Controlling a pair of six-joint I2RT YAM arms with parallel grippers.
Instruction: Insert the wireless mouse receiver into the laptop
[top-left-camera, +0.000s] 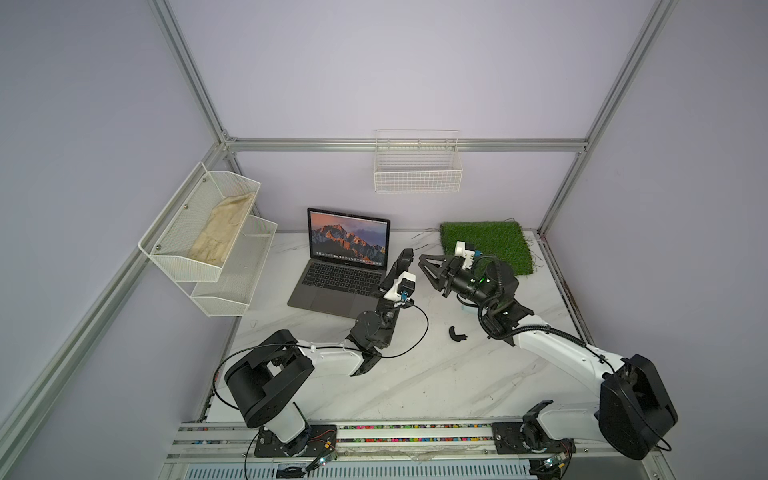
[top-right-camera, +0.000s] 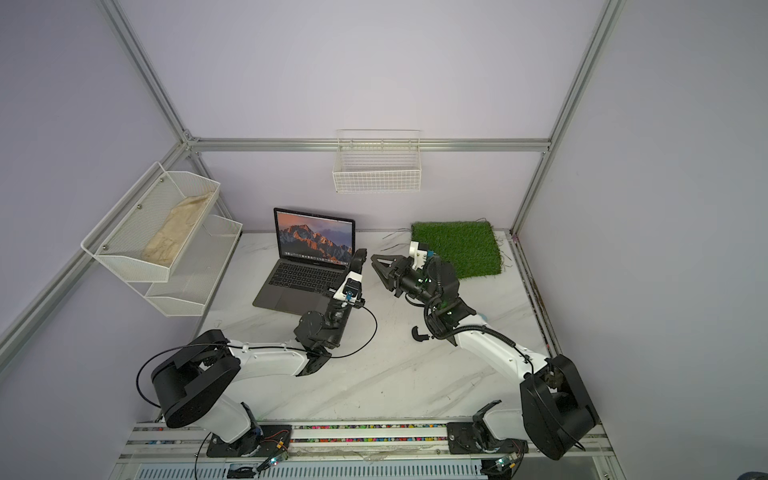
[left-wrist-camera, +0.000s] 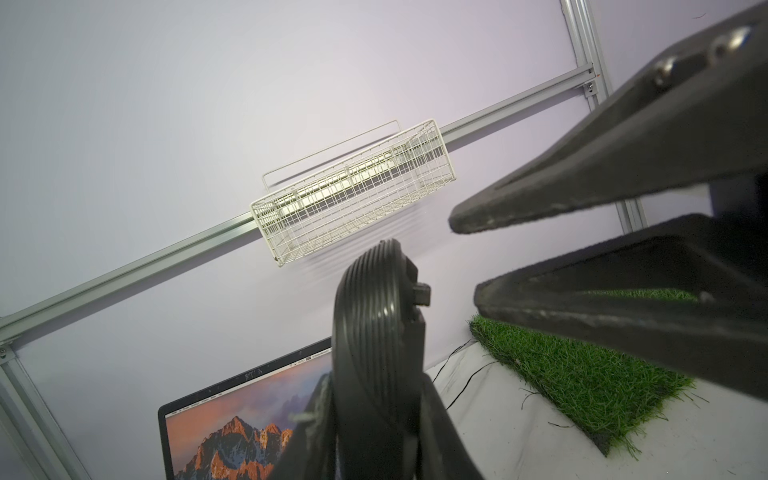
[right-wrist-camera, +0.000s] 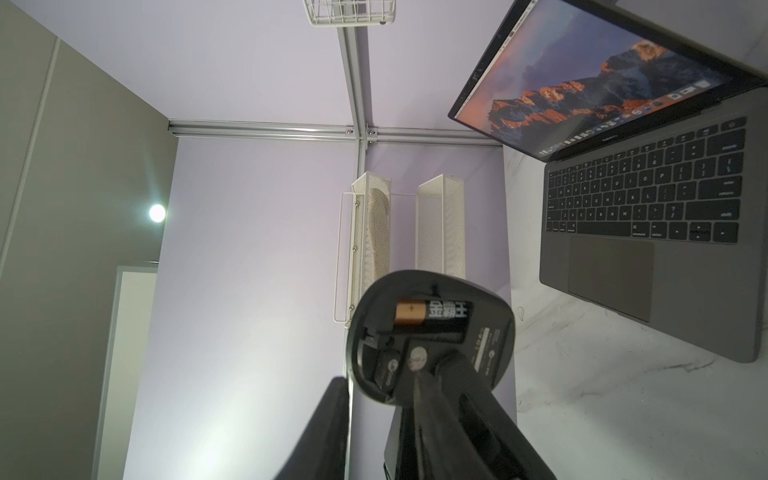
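Observation:
In the left wrist view, my left gripper is shut on a black mouse (left-wrist-camera: 372, 328), which stands on edge. The right wrist view shows the mouse's uncovered underside, with a battery (right-wrist-camera: 432, 312) and a small dark block (right-wrist-camera: 387, 369), apparently the receiver, in a bay. From the left wrist side, a small block (left-wrist-camera: 421, 293) sticks out of that face. My right gripper faces it with fingers (left-wrist-camera: 552, 188) apart, nothing between them and a small gap before the mouse. The laptop (top-left-camera: 332, 300) sits open behind the left arm; its right edge is partly hidden.
A small black curved piece (top-left-camera: 457, 334) lies on the table below the right gripper. A green turf mat (top-left-camera: 488, 240) is at the back right. White baskets (top-left-camera: 417, 172) hang on the walls. The front table is clear.

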